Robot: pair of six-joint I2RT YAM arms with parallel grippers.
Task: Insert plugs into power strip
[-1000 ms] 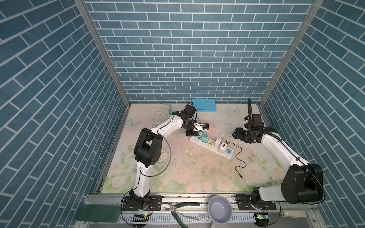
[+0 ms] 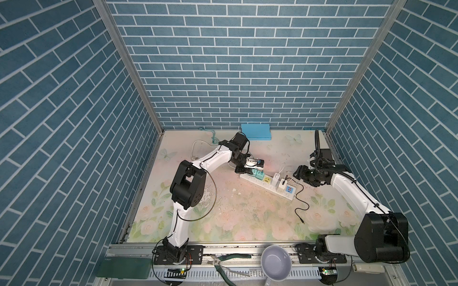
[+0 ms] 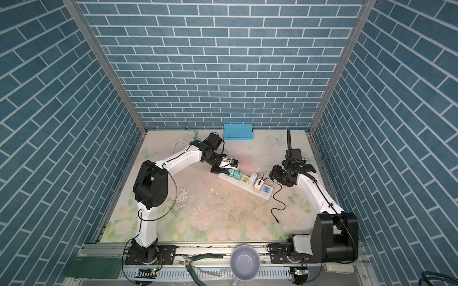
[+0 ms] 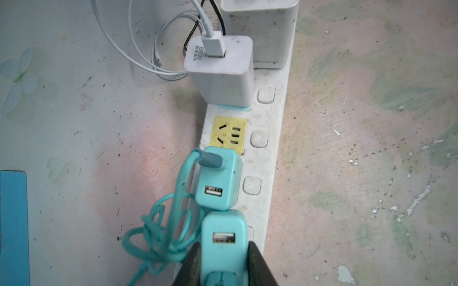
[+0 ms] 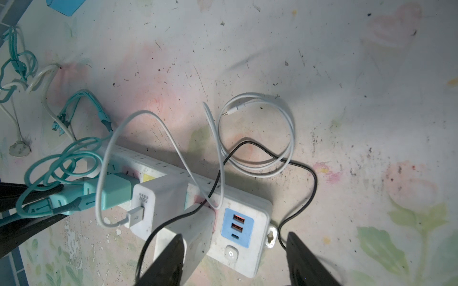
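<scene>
The white power strip (image 5: 245, 257) lies mid-table. It carries white chargers (image 4: 219, 76) with cables, a teal charger (image 4: 217, 178) beside a free yellow socket (image 4: 229, 133), and, at its left end, a second teal charger (image 4: 224, 247) with my left gripper shut on it; whether that charger is fully seated cannot be told. My right gripper hangs over the strip's right end near a white charger and the blue USB socket (image 5: 236, 227), its fingers part open with nothing visible between them.
Loose white, black and teal cables lie behind and around the strip. A blue box (image 2: 255, 131) sits at the back. The front of the table is clear.
The left gripper with the teal charger has moved slightly forward and right. The right arm has shifted a little forward and right; the strip appears nudged slightly the same way.
</scene>
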